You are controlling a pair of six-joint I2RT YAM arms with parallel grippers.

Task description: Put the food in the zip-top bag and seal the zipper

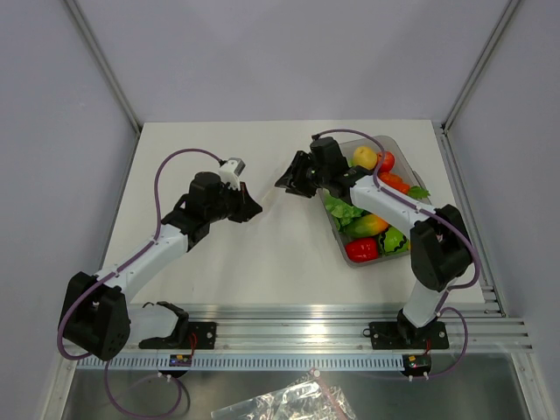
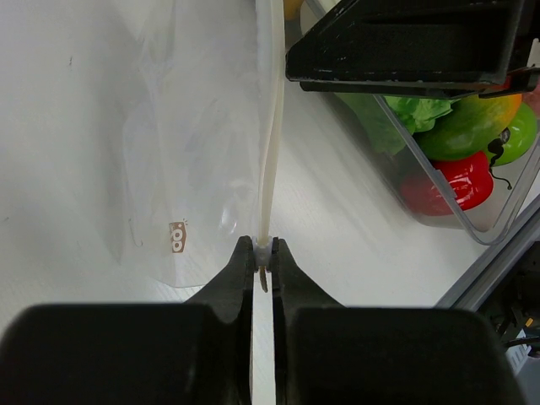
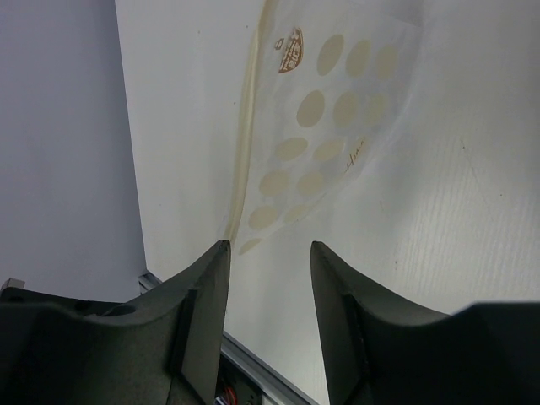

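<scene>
A clear zip bag [image 2: 194,152] with a pale zipper edge hangs from my left gripper, which is shut on one end of that edge. In the right wrist view the bag [image 3: 337,110] shows tan printed dots, and its zipper strip runs down toward one finger [image 3: 207,287] of my right gripper. The right gripper stands part open, and nothing shows between its fingertips. From above, the left gripper [image 1: 255,210] and the right gripper [image 1: 284,185] face each other across the bag. No food shows inside the bag.
On the right, a clear bin [image 1: 337,236] holds toy food: a red pepper [image 1: 361,250], lettuce [image 1: 343,210], a yellow fruit [image 1: 365,157] and more. The right arm passes over it. Another clear bag [image 1: 289,404] lies below the table's front rail. The table's front left is bare.
</scene>
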